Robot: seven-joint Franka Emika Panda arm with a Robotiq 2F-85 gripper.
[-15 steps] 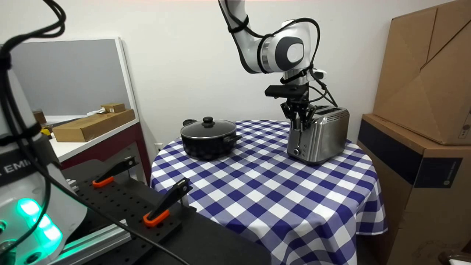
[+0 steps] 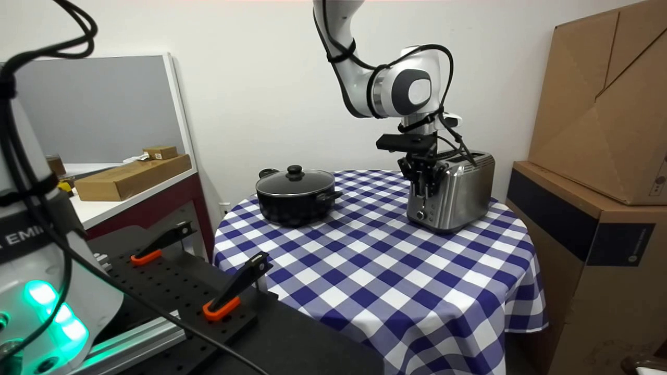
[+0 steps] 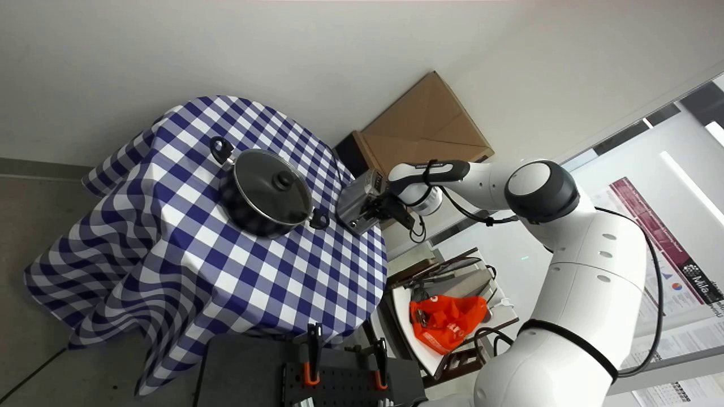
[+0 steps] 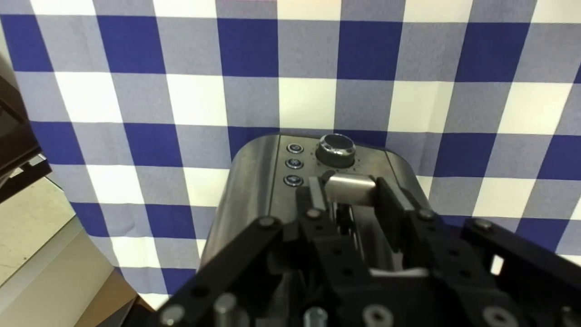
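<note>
A silver toaster stands upright at the right side of the checkered table, its front with a round knob and three small buttons. Pointing down at that front, my gripper is low along the lever slot. Seen from the wrist, the metal lever sits between the two fingers, and the gripper is shut on it. The knob lies just beyond the fingertips in that view. Much of the toaster's top is hidden there by the gripper's black body.
A black lidded pot stands at the back left of the table. Large cardboard boxes rise close to the toaster's right. The tablecloth's middle and front are clear. Two orange-based clamps sit on the black bench.
My arm and gripper have come down a little along the toaster's front, so the fingers are now lower, closer to the knob. Toaster and pot have stayed in place.
</note>
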